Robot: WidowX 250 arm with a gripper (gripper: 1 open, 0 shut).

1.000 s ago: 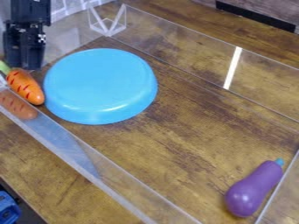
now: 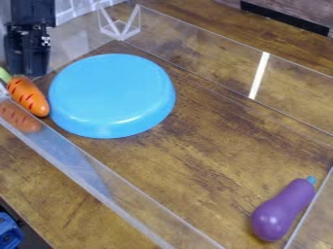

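A black gripper [image 2: 26, 47] is at the top left edge, partly out of view, just above an orange carrot [image 2: 29, 95] with a green top; its fingers are too dark to tell how they stand. The carrot lies at the left, beside a large blue disc [image 2: 112, 93], which looks like an upturned plate or lid. A purple eggplant [image 2: 282, 212] lies at the lower right on the wooden surface.
Clear walls [image 2: 117, 204] enclose the area, with a reflection of the carrot in the near left one. A blue object [image 2: 7, 231] sits outside at the lower left. The middle and right floor is mostly bare.
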